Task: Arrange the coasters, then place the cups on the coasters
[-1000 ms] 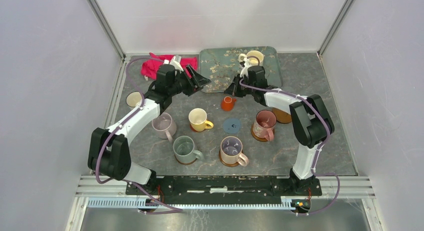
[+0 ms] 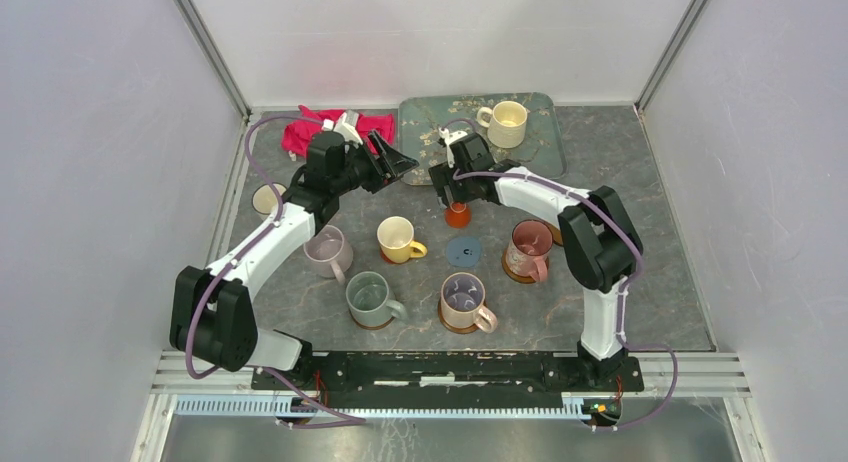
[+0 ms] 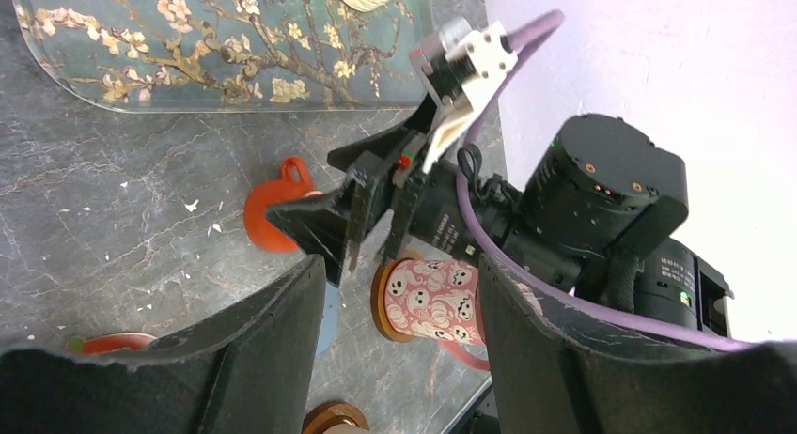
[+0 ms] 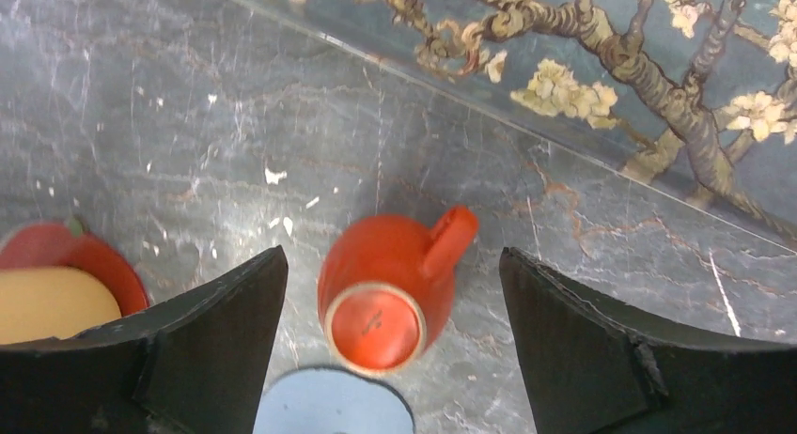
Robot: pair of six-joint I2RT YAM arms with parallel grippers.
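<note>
A small red cup [image 2: 457,219] stands behind the blue coaster [image 2: 463,251], the two apart in the top view. In the right wrist view the cup [image 4: 387,247] shows a round end facing the camera, and its handle points up and right; I cannot tell whether that end is base or mouth. My right gripper [image 2: 442,190] is over the cup's far side, open, with the cup appearing between its fingers but not gripped. The coaster [image 4: 331,408] is partly cut off below. My left gripper [image 2: 396,172] hangs open and empty, left of the right one.
A yellow cup [image 2: 395,229] stands left of the red cup, and a pink mug [image 2: 529,244] to the right. Grey-green [image 2: 369,294] and patterned [image 2: 462,295] mugs are in front. Behind lie a flowered tray [image 2: 430,117] with a cream mug [image 2: 506,125] and a red cloth [image 2: 310,128].
My right gripper moved left over the cup. The cup shifted a little and its handle is now hidden in the top view. The left arm barely moved.
</note>
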